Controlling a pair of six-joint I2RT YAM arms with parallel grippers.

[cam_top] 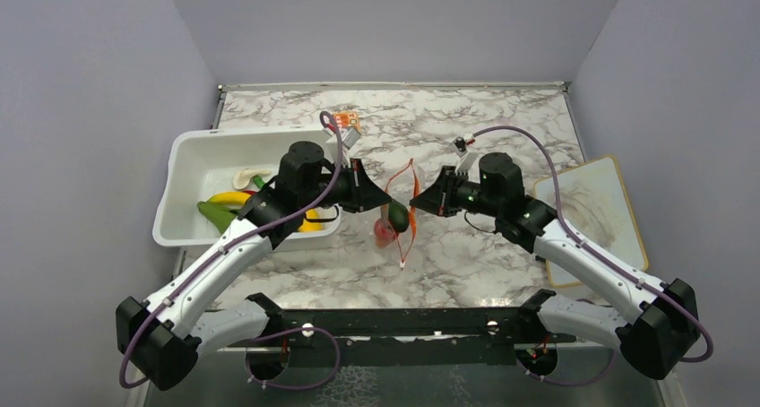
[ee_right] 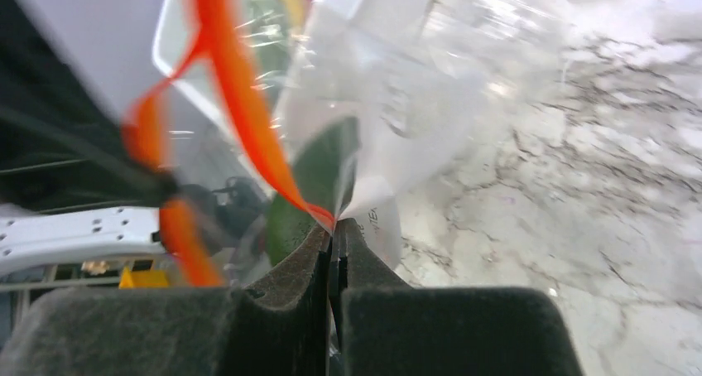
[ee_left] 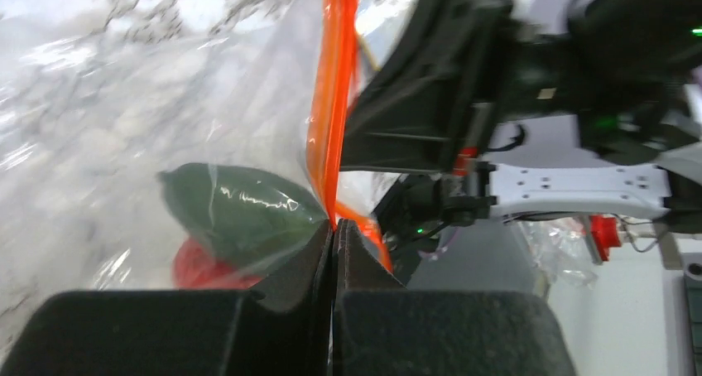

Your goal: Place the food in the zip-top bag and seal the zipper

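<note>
A clear zip bag with an orange zipper (cam_top: 412, 217) stands between my grippers, a dark green avocado-like food (cam_top: 398, 215) and a red one (cam_top: 384, 235) inside. My left gripper is shut on one edge of the bag's mouth at the zipper. My right gripper is shut on the opposite edge, where orange strip and clear film meet its fingertips. The bag's mouth is parted between the two.
A white bin (cam_top: 188, 165) with toy vegetables fills the left side. An orange card (cam_top: 348, 118) lies behind. A board (cam_top: 591, 210) rests at right. The marble table is clear in front.
</note>
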